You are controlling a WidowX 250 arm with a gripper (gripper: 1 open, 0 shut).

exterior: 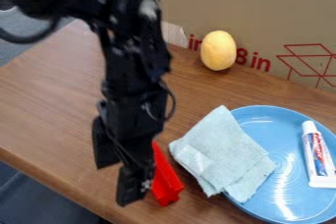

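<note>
My black gripper (128, 174) hangs low over the wooden table, open, its fingers pointing down at the left of a red object (167, 186), which it partly hides. A light blue-grey folded cloth (221, 152) lies just right of the red object, overlapping the left edge of a blue plate (286, 194). A toothpaste tube (317, 154) lies on the plate's right part.
A yellow egg-shaped object (218, 50) stands at the back in front of a cardboard box (276, 17). The table (53, 100) is clear to the left. Its front edge drops off at the lower left.
</note>
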